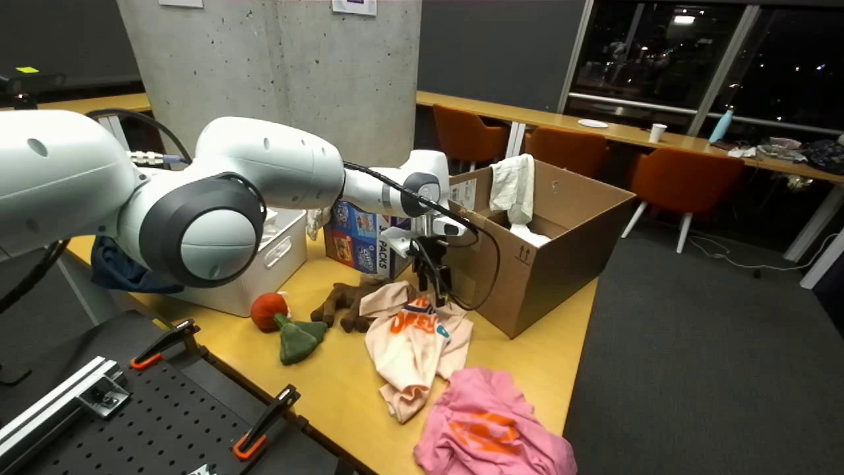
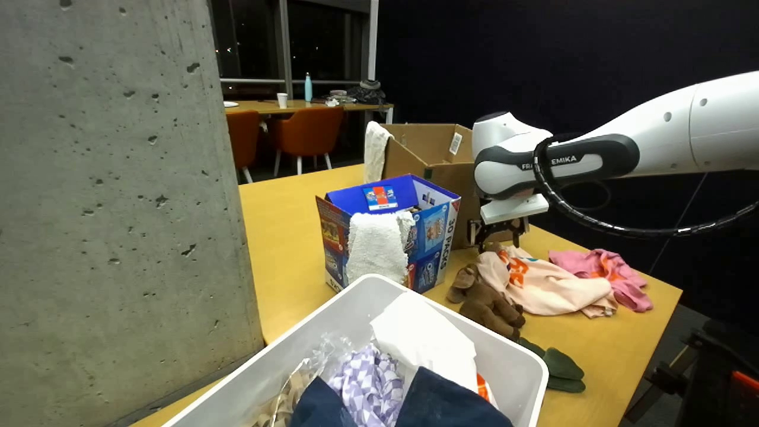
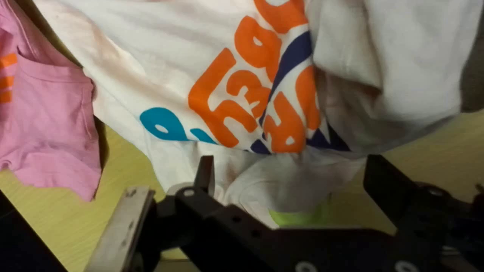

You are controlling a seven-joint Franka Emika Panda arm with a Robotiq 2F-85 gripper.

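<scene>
My gripper is open over the neck end of a pale peach shirt with orange lettering. Its two dark fingers stand wide apart, and bunched pale cloth shows between and beyond them. Whether the tips touch the cloth I cannot tell. In exterior view 1 the shirt lies crumpled on the table below the gripper. A pink shirt with orange print lies closer to the camera, apart from the gripper.
A tall cardboard box stands right beside the gripper, white cloth over its rim. Nearby are a blue snack box, a white bin, a brown plush and a red-and-green plush. Bare tabletop shows left of the shirts.
</scene>
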